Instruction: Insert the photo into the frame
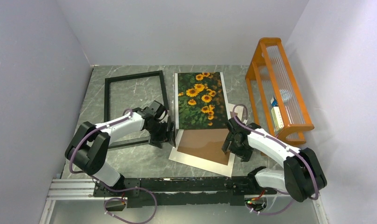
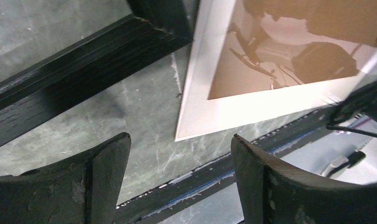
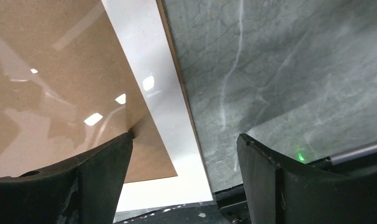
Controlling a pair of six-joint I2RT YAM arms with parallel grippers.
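Note:
The sunflower photo [image 1: 200,100] lies flat at the back middle, over the far part of a brown backing board with a pale border [image 1: 203,147]. To its left rests the empty black frame [image 1: 135,75]. My left gripper [image 1: 170,140] is open above the board's left border near the frame's corner, with nothing between its fingers. In the left wrist view the board's corner [image 2: 196,126] lies just beyond the fingertips. My right gripper [image 1: 233,151] hovers over the board's right border. Its fingers [image 3: 102,163] stand apart on either side of that border [image 3: 170,121], holding nothing.
An orange wooden rack [image 1: 282,88] with small items stands at the right. A dark rail [image 1: 191,184] runs along the table's front edge. Bare grey table [image 1: 121,163] shows in front of the frame.

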